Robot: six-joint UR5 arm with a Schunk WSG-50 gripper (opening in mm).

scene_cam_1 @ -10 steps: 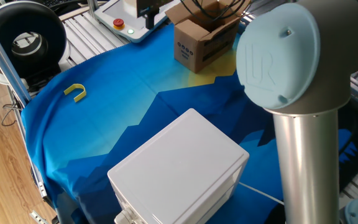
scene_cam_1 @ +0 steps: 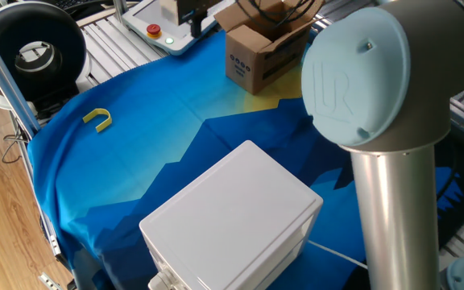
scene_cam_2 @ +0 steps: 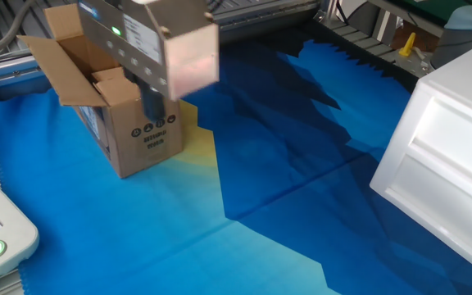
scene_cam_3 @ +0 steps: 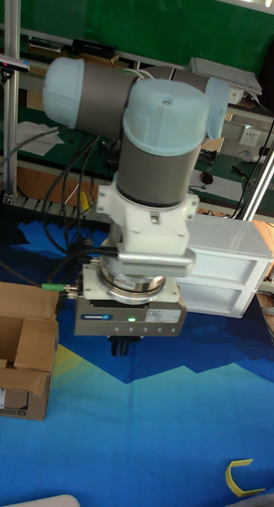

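My gripper (scene_cam_3: 119,348) hangs in the air, its black fingers pointing down and close together, with nothing visible between them. In exterior view 2 the gripper (scene_cam_2: 152,106) appears in front of the open cardboard box (scene_cam_2: 150,143); exterior view 3 has it just right of that box (scene_cam_3: 36,364). A white drawer unit (scene_cam_1: 232,213) stands on the blue cloth, well apart from the gripper. Lying alone on the cloth is a yellow U-shaped piece (scene_cam_1: 105,125), seen at lower right in exterior view 3.
A teach pendant (scene_cam_1: 167,39) with a red stop button rests at the cloth's edge near the box. Dark cables (scene_cam_3: 58,199) hang beside the arm. The blue cloth (scene_cam_1: 139,153) is clear between the yellow piece, box and drawer unit.
The arm's upper joint has swung slightly left. The objects have stayed put.
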